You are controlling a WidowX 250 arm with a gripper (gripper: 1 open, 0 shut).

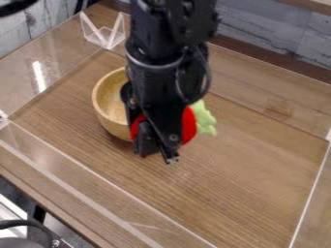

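My black gripper (158, 131) hangs from the top center over a red object (188, 126), mostly hidden behind it. Whether the fingers hold it cannot be told. A light green piece (203, 118) shows just right of the red one. A wooden bowl (106, 105) sits behind the gripper at left, its inside mostly hidden.
A wooden table (246, 184) fills the view, clear on the right and at the front. A clear angular object (104, 29) stands at the back left. A black cable or part (26, 225) lies at the front left edge.
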